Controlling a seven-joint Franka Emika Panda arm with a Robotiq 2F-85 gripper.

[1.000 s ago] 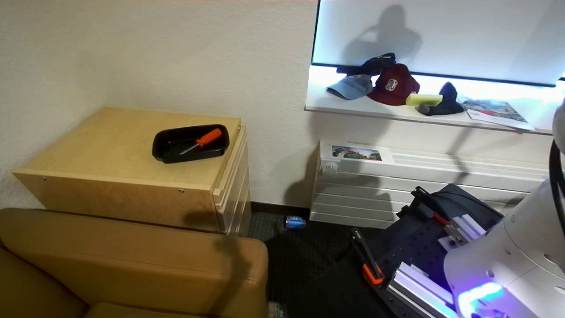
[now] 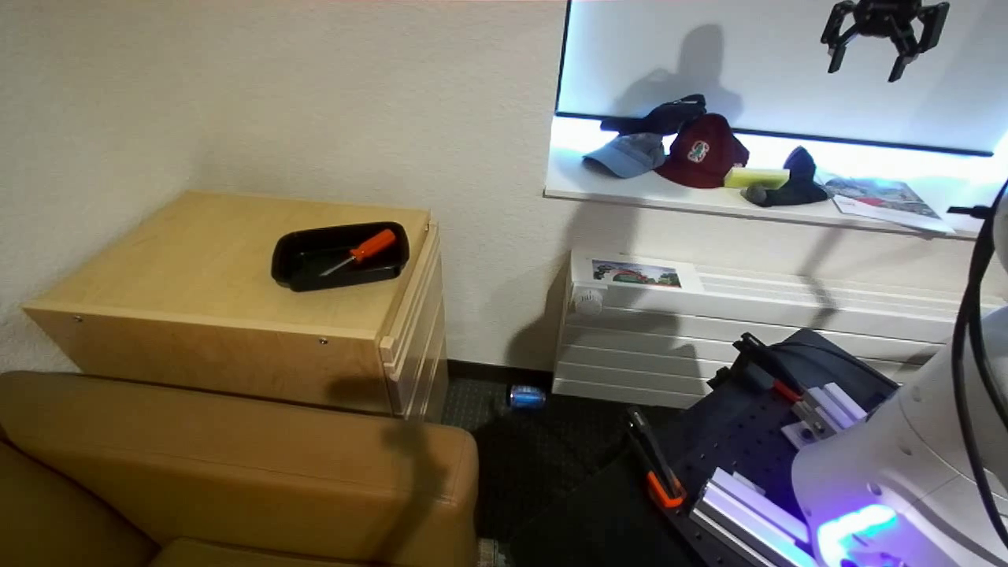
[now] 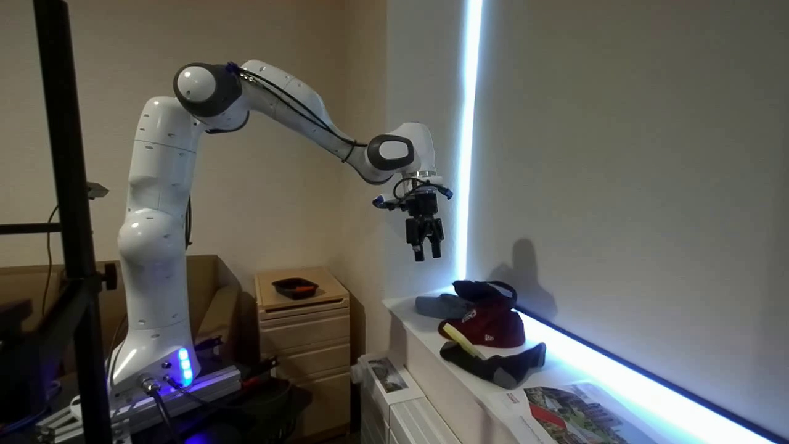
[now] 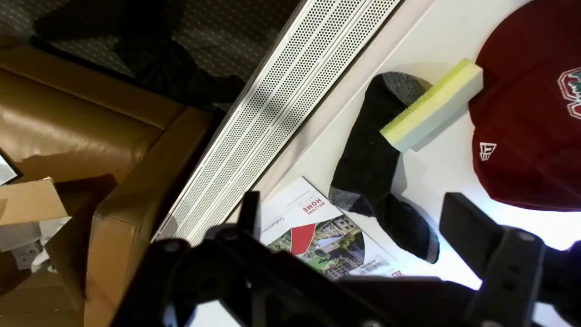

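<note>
High above the windowsill my gripper [image 2: 862, 75] hangs open and empty, its fingers pointing down. In the wrist view its two fingers [image 4: 471, 235] stand wide apart at the lower edge. Below lies a dark sock [image 4: 366, 147] with grey heel and toe. A yellow-and-white sponge [image 4: 435, 106] rests partly over one end of that sock. Beside the sponge is a dark red cap [image 4: 523, 125]. A printed brochure [image 4: 321, 240] lies on the sill on the sock's other side. In the first exterior view a grey-blue cap [image 2: 626, 155] and a black cap [image 2: 672, 115] sit to the left of the red one.
A black tray [image 2: 312, 255] with an orange-handled screwdriver [image 2: 371, 247] in it stands on the wooden cabinet [image 2: 208, 255]. The white radiator [image 2: 633, 331] runs under the windowsill [image 2: 605, 189]. A blue can [image 2: 526, 397] lies on the floor. The window blind is close behind the caps.
My gripper has come into the first exterior view at the upper right, where it was out of frame before. The arm's cables have shifted; the objects have stayed put.
</note>
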